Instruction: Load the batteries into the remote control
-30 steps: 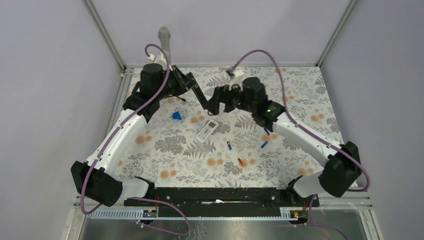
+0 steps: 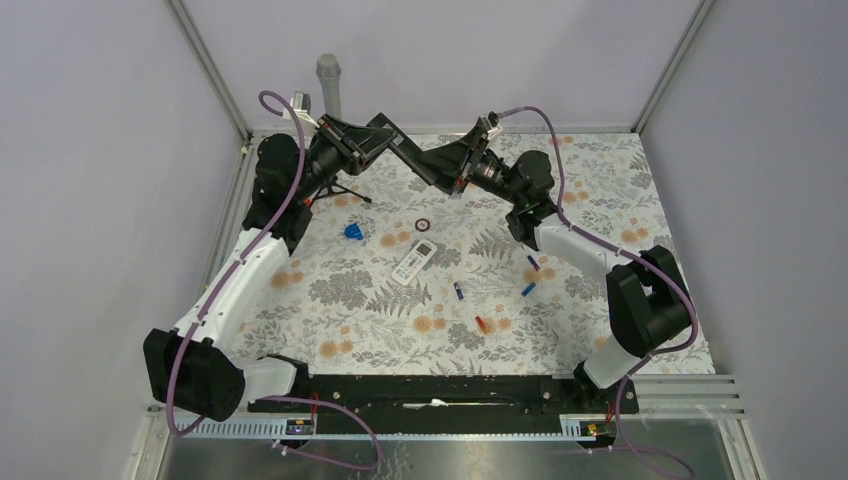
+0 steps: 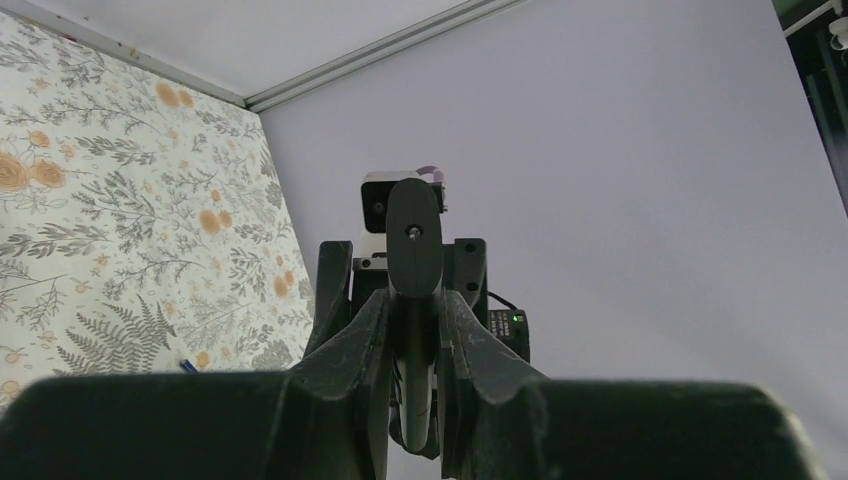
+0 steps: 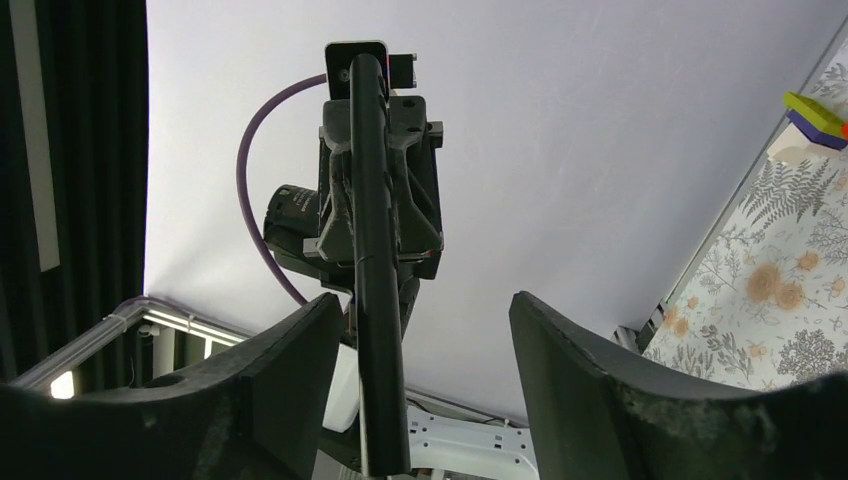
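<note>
A long black object, apparently a remote control (image 2: 402,146), hangs above the far part of the table. My left gripper (image 2: 381,140) is shut on its upper left end; the left wrist view shows the black remote (image 3: 413,240) edge-on between the pinched fingers. At the other end, my right gripper (image 2: 432,168) stands part open. In the right wrist view the remote (image 4: 378,300) lies between its parted fingers, nearer the left finger (image 4: 300,360). Small batteries lie on the table: a blue one (image 2: 528,289), a dark blue one (image 2: 458,290) and an orange-red one (image 2: 481,324).
On the floral table lie a white remote (image 2: 414,262), a dark ring (image 2: 423,225) and a blue item (image 2: 353,231). A grey post (image 2: 329,85) rises behind the left arm. The table's front left is free.
Both arms have shifted, and the black remote has tilted more sideways. My right gripper has moved toward the back and comes closer along the remote. The table items have stayed put.
</note>
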